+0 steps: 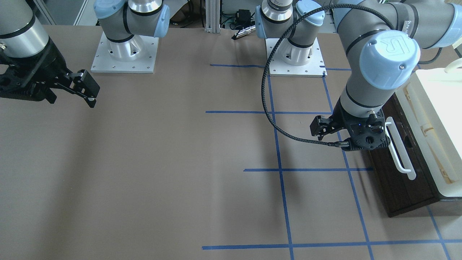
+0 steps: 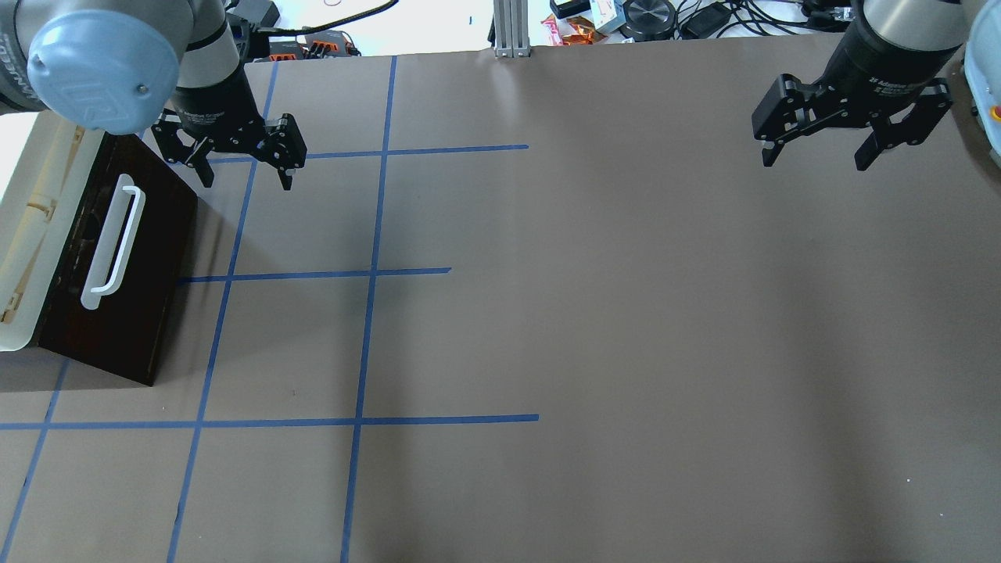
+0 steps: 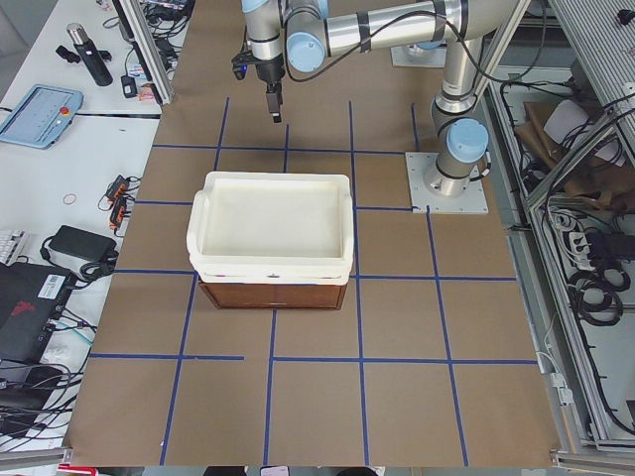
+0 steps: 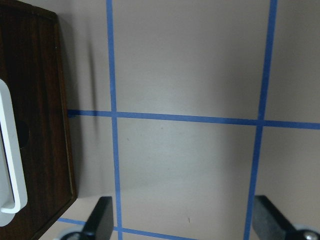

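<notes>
My gripper (image 2: 245, 178) hangs open above the taped floor, just beside a dark wooden box (image 1: 389, 190) with a white handle (image 1: 399, 149) on its front and a cream tray-like top (image 3: 270, 220). In the left wrist view the fingertips show apart at the lower edge, with bare floor between them, and the box (image 4: 45, 165) fills the left side. Nothing is between the fingers.
A second black gripper (image 2: 814, 141) hangs over the other side of the floor. White base plates (image 1: 123, 67) of the arms stand at the back. The middle of the taped floor is clear.
</notes>
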